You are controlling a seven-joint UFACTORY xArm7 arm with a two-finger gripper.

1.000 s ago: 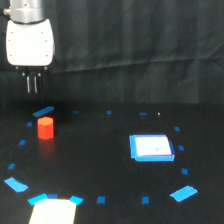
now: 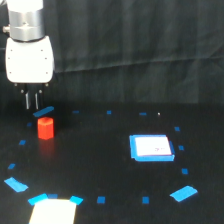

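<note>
A small red block (image 2: 45, 129) stands on the black table at the left. Just above and slightly left of it in the picture hangs my gripper (image 2: 33, 106), pointing straight down under its white body. Its two thin dark fingers stand apart, with nothing visible between them. Fingers and block do not appear to touch. How far apart they are in depth is hard to judge.
At the right lies a white rectangle with a blue border (image 2: 152, 147). A pale square (image 2: 53, 212) sits at the front left edge. Small blue tape marks dot the table. The middle is clear, and a dark curtain (image 2: 140, 50) hangs behind.
My gripper has come down, so its fingertips are nearer the red block. The block and the other items have stayed in place.
</note>
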